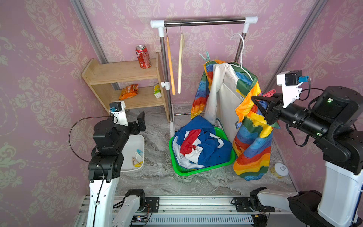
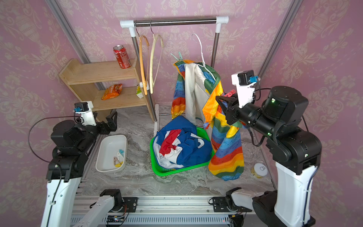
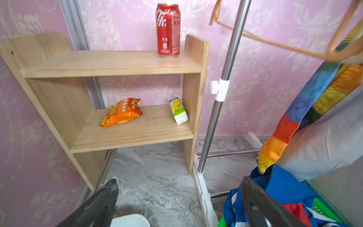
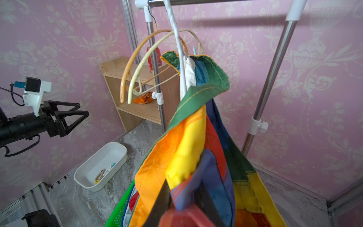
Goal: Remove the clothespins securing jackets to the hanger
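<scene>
My right gripper (image 1: 261,109) is shut on the near shoulder of the rainbow jacket (image 1: 255,132), its fabric pinched between the fingers in the right wrist view. A red clothespin (image 1: 269,93) sits at that same grip; its bite is hidden. The white hanger (image 1: 242,49) is inside the jacket, its hook free of the rail and lower than it. A teal clothespin (image 1: 206,56) shows at the far shoulder. My left gripper stands open and empty at the left, above a white tray (image 2: 99,160) holding several clothespins (image 2: 119,157).
Two hangers, orange (image 1: 171,66) and cream (image 1: 180,64), hang from the rail (image 1: 206,22). A green basket (image 1: 184,174) of blue cloth sits below the jacket. Left of the rack is a wooden shelf (image 1: 113,72); a can (image 1: 280,170) stands at the right.
</scene>
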